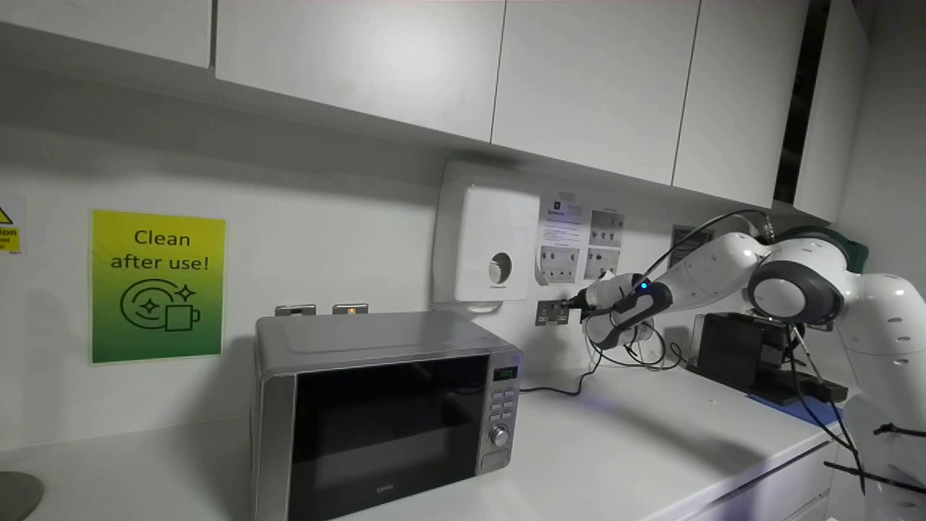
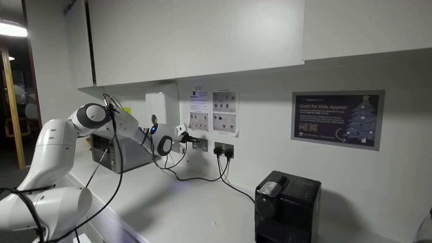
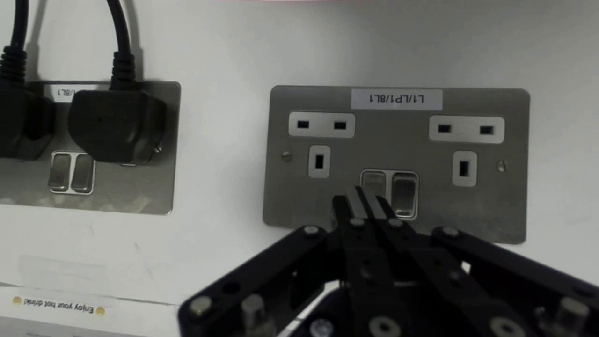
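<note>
My gripper is shut, and nothing shows between its fingers. It points at a metal double wall socket (image 3: pixel 398 151) whose two outlets are empty. In the wrist view the fingertips overlap the lower part of the left rocker switch (image 3: pixel 373 182). The right rocker switch (image 3: pixel 404 194) shows just to the right of them. Whether the tips touch the plate or a switch cannot be told. In exterior view 2 the gripper (image 2: pixel 197 141) reaches the wall at the socket.
A second socket (image 3: pixel 126 188) holds two black plugs; their cables run along the counter (image 2: pixel 174 206). A black coffee machine (image 2: pixel 289 202) stands nearby, and a microwave (image 1: pixel 391 425) is on the other side. Cabinets (image 1: pixel 590 78) hang above. Papers (image 2: pixel 225 111) are on the wall over the sockets.
</note>
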